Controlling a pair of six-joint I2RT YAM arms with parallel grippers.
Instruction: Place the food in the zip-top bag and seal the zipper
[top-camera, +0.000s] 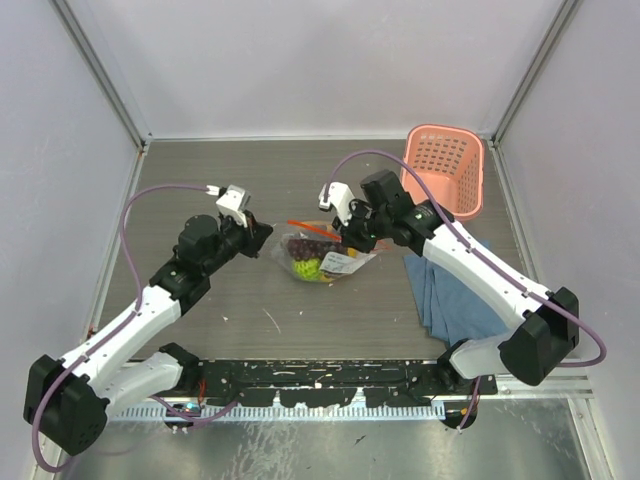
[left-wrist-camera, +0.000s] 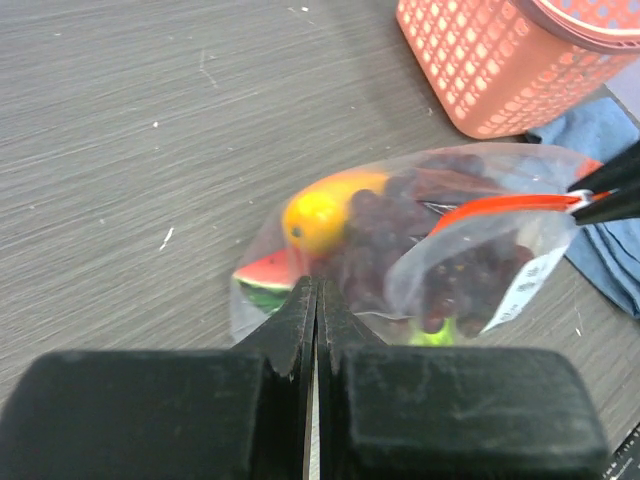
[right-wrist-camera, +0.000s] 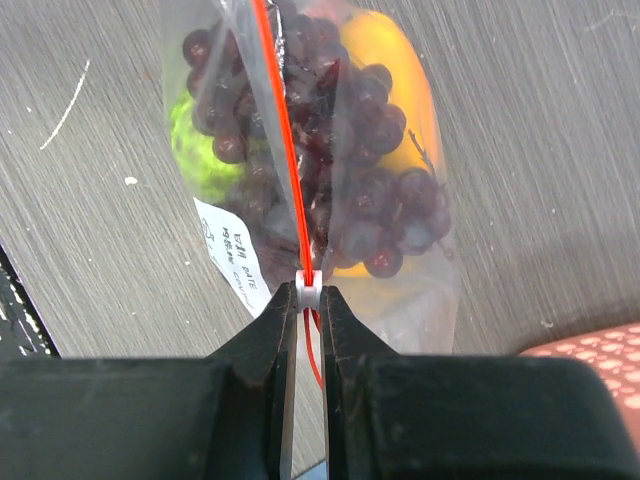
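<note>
A clear zip-top bag (top-camera: 308, 262) with an orange-red zipper strip (left-wrist-camera: 500, 204) lies on the table, holding dark grapes (right-wrist-camera: 370, 215), a yellow fruit (left-wrist-camera: 325, 215), something green (right-wrist-camera: 200, 155) and a watermelon-like slice (left-wrist-camera: 268, 272). A white slider (right-wrist-camera: 309, 292) sits partway along the strip, pinched between the fingertips of my right gripper. Just left of the bag in the top view, my left gripper (top-camera: 264, 238) is shut, with nothing showing between its fingers. The strip's far end is loose. How much of it is sealed I cannot tell.
An orange perforated basket (top-camera: 445, 170) stands at the back right. Below it lies a blue cloth (top-camera: 455, 295), partly under the right arm. Bare grey tabletop (top-camera: 250, 325) surrounds the bag to the left and front.
</note>
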